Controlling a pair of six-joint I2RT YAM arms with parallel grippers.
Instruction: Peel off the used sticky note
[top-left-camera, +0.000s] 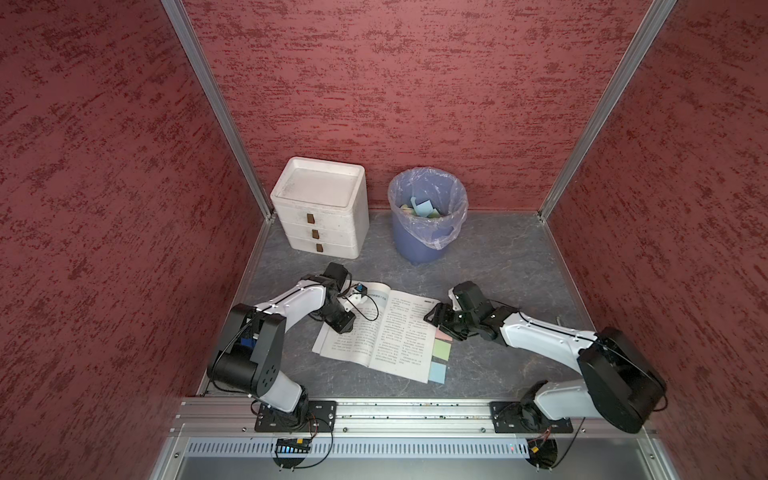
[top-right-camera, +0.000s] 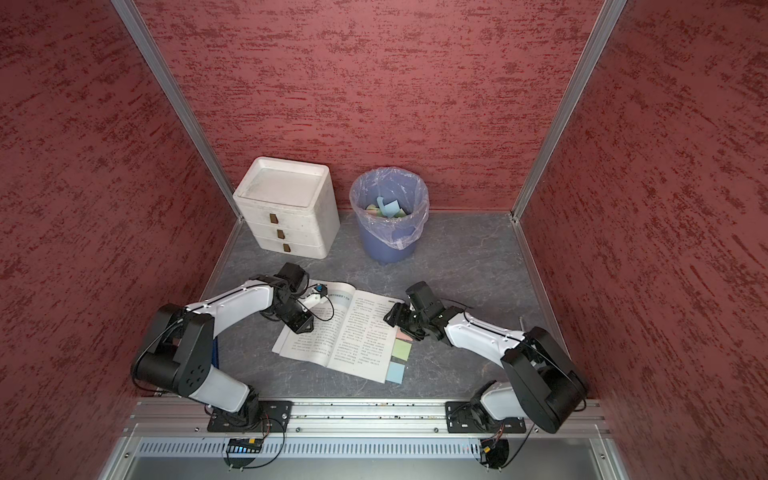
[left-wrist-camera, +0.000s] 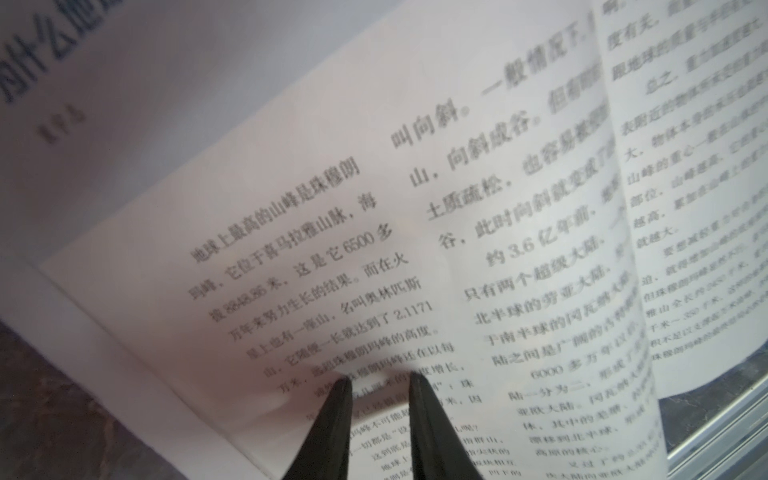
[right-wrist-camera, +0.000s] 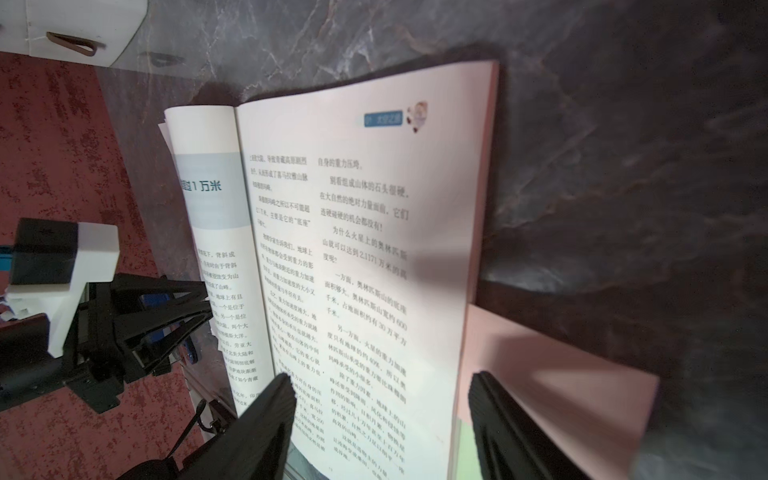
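An open book (top-left-camera: 400, 336) lies on the grey table with pink (right-wrist-camera: 560, 384), green (top-left-camera: 441, 349) and blue (top-left-camera: 437, 372) notes sticking out from its right edge. My left gripper is over the left page, its fingers part open with only paper visible beneath them. My right gripper hovers over the book's right edge beside the pink note, fingers apart and holding nothing.
A white drawer unit (top-left-camera: 318, 192) stands at the back left. A blue bin (top-left-camera: 420, 244) with a lined rim and paper notes inside stands behind the book. The table right of the bin is clear.
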